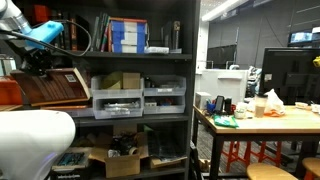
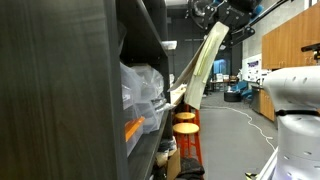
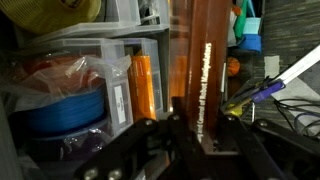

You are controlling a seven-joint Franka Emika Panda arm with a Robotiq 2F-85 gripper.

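A dark reddish-brown book (image 3: 205, 70), white lettering along its spine, runs up the wrist view between the fingers of my gripper, which is shut on it. From the second exterior view the book (image 2: 207, 62) hangs at a slant beneath the gripper, its pale page edges showing, clear of the dark shelf unit (image 2: 70, 90). In the first exterior view brown book shapes (image 1: 58, 88) stand tilted at the far left, below the arm. The fingertips are hard to make out there.
Clear bins (image 1: 118, 105) fill the middle shelf and books (image 1: 127, 37) the upper one. Cardboard boxes (image 1: 122, 150) sit lower down. To the right stands a wooden table (image 1: 262, 122) with stools (image 1: 268, 171). Open floor (image 2: 230, 140) lies in front of the shelving.
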